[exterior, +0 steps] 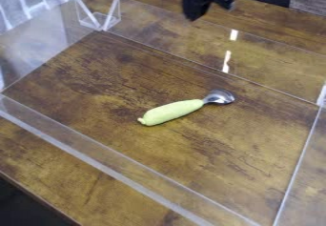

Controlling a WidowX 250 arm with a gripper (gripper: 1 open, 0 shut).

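Observation:
A metal spoon with a thick pale green handle [166, 113] lies on the wooden floor of a clear-walled enclosure, with its bowl at the upper right end. My dark gripper [199, 9] hangs at the top of the view, above and behind the spoon and apart from it. It is blurred and partly cut off by the frame's edge, and nothing shows in it; it looks shut.
Transparent walls [105, 192] surround the wooden work area [90, 96]. A white slatted structure [29, 6] stands at the back left. The floor around the spoon is clear.

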